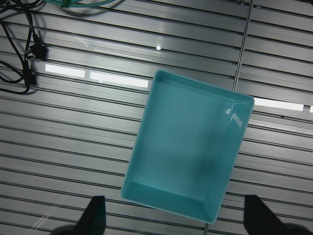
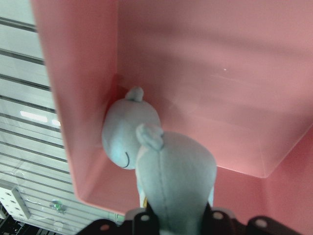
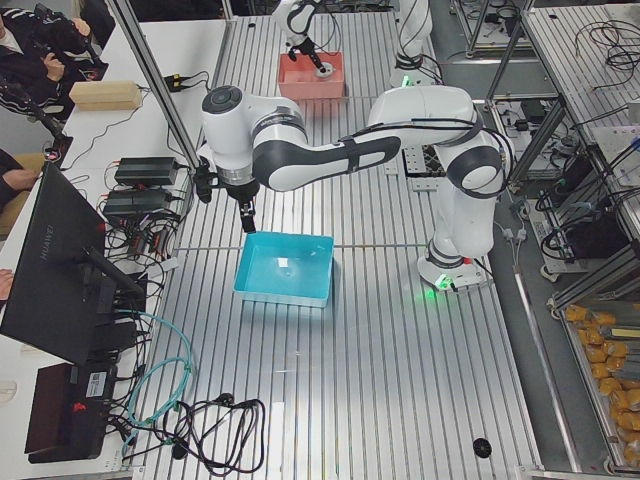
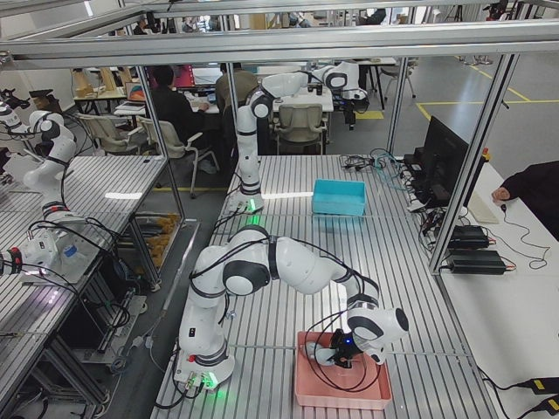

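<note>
A pink bin (image 2: 254, 58) holds light blue plush toys in the right wrist view. One plush (image 2: 176, 181) sits between the fingers of my right gripper, which is shut on it; another plush (image 2: 122, 129) lies behind it against the bin's wall. In the left camera view the pink bin (image 3: 311, 90) is at the far end of the table. My left gripper stands open, nothing between its fingers, above an empty cyan bin (image 1: 186, 142).
Cables (image 3: 215, 440) lie near the table's near-left edge. A monitor (image 3: 55, 260) and power units stand along the side. The slatted table (image 3: 400, 370) is clear around the cyan bin.
</note>
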